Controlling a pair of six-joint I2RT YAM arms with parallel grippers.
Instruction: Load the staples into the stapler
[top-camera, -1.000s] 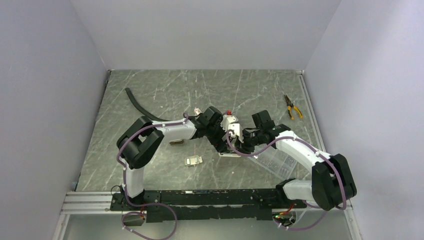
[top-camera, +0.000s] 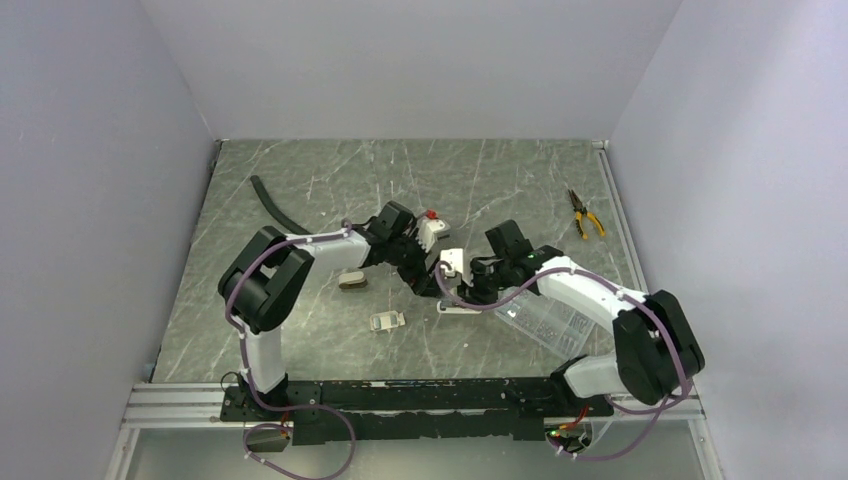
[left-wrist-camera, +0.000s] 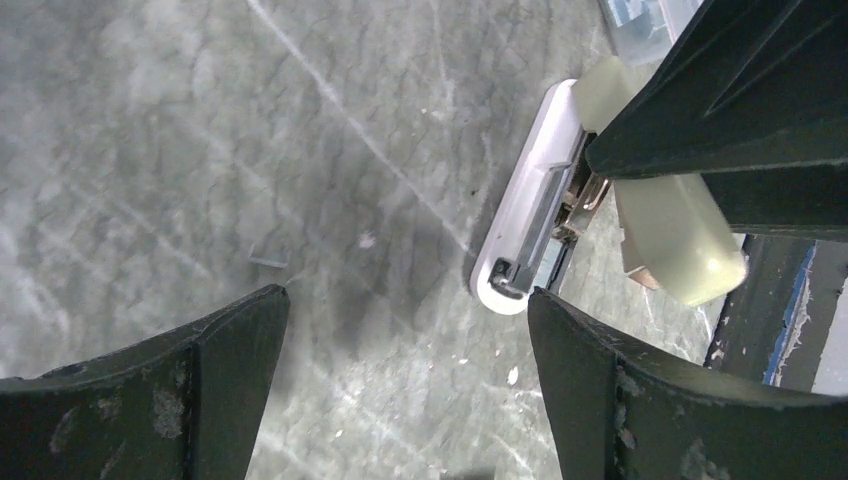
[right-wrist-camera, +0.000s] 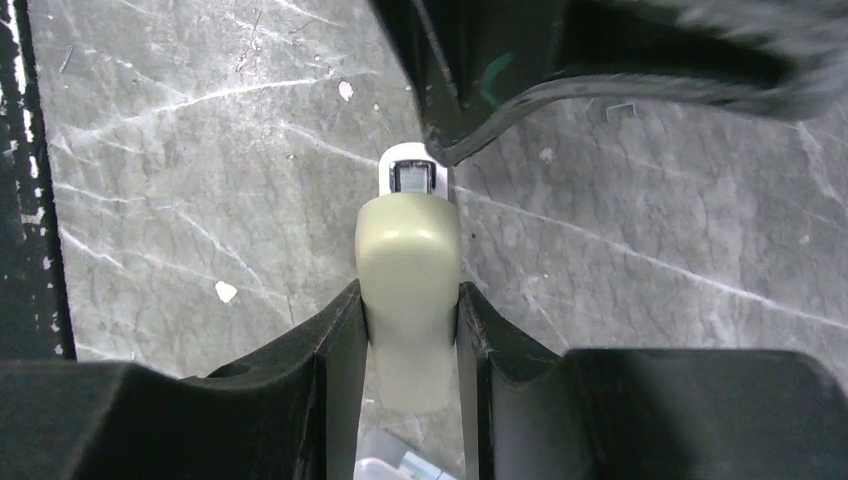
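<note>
The white stapler base (left-wrist-camera: 530, 190) lies on the table, its dark metal channel partly visible in the left wrist view. Its pale cream top (right-wrist-camera: 408, 270) is pinched by my right gripper, which is shut on it. My left gripper stands open left of the stapler, one finger (left-wrist-camera: 575, 350) near the base's end, with no object held. A tiny loose staple rests on the table between its spread fingers, below them; this staple (right-wrist-camera: 620, 108) also shows in the right wrist view. Whether staples sit in the channel, I cannot tell.
A clear divided plastic box (top-camera: 550, 325) stands right of the stapler, partly under the right arm. A small pale item (top-camera: 387, 321) and a brown block (top-camera: 352, 280) lie to the left. Pliers (top-camera: 585, 213) are at far right. The table's back is largely clear.
My left gripper has drawn back to the left, away from the stapler. The right arm has shifted slightly left. The stapler base stays in about the same place.
</note>
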